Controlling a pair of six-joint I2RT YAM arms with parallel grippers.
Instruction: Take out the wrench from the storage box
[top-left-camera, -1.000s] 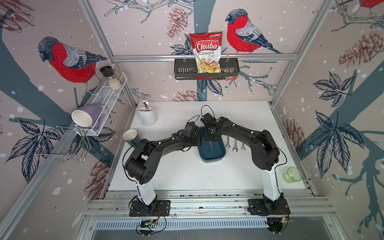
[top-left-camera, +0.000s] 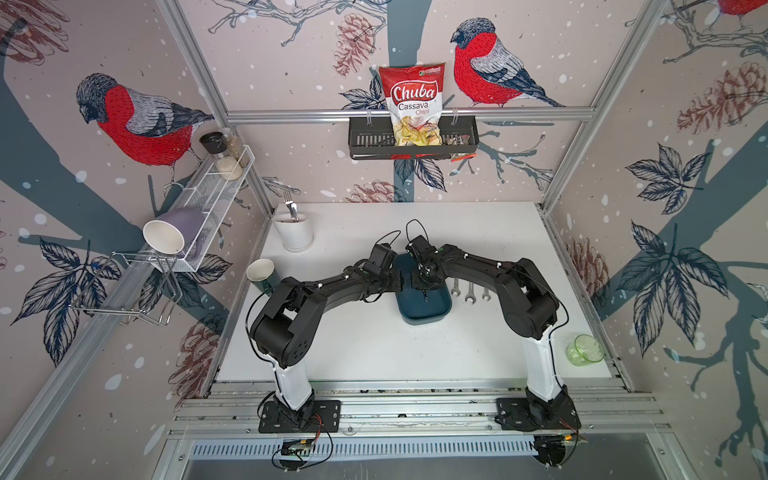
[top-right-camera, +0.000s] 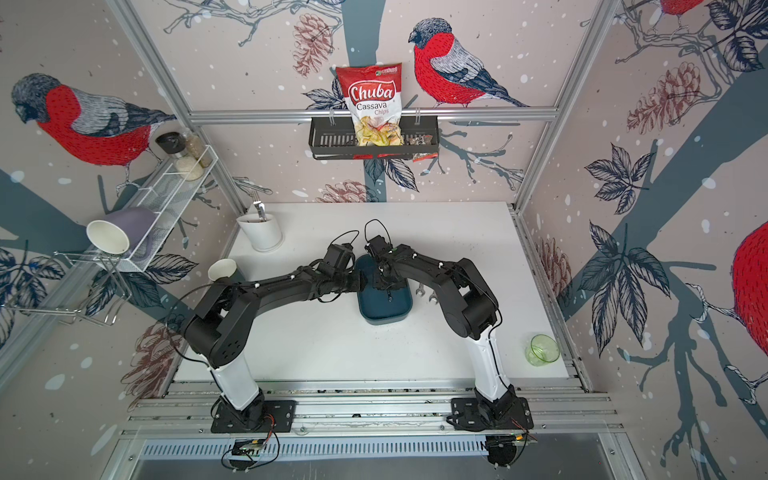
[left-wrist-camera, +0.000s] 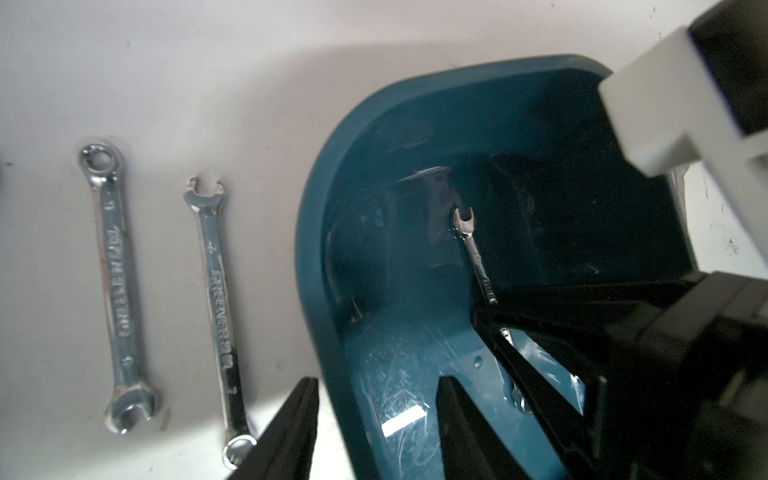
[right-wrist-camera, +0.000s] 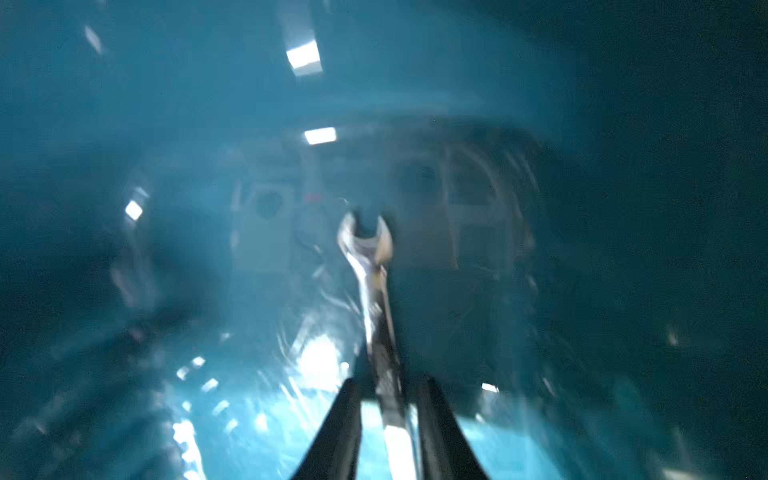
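Inside the dark blue storage box (top-left-camera: 428, 313) lies a silver wrench (left-wrist-camera: 465, 225), flat on the bottom by the look of it. My right gripper reaches down into the box with narrowly open fingers. The wrench's shaft runs between its fingertips, with a small gap showing on both sides. My left gripper is also open, and the box's side wall (left-wrist-camera: 313, 264) passes between its fingers; contact with the wall cannot be made out. In the left wrist view, part of the wrench is hidden behind the right fingers (left-wrist-camera: 520, 364).
Several silver wrenches lie on the white table to the box's right, including a wrench (top-left-camera: 470, 293) near its rim. A mug (top-left-camera: 261, 274) and a utensil holder (top-left-camera: 294, 232) stand left; a green glass (top-left-camera: 585, 350) stands front right. The front table is otherwise clear.
My right gripper now sits lower in the box over the wrench. The left arm looks unmoved.
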